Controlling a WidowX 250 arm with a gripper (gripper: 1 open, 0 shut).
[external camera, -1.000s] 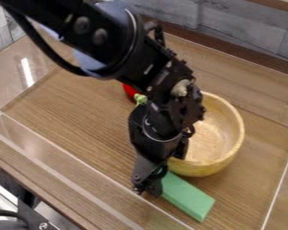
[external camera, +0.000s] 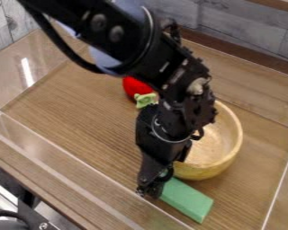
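My black gripper (external camera: 157,176) hangs low over the wooden table, its fingertips down at the left end of a green rectangular block (external camera: 187,201) near the front right. Whether the fingers are closed on the block is hard to tell. A pale yellow bowl (external camera: 219,144) sits just behind the gripper and block, partly hidden by the arm.
A red object (external camera: 134,87) and a small light green item (external camera: 143,101) lie behind the arm, partly hidden. The left part of the wooden table (external camera: 75,117) is clear. A wall and ledge run along the back.
The arm has shifted very slightly, its upper part a little higher and to the right; the green block and bowl look essentially unmoved.
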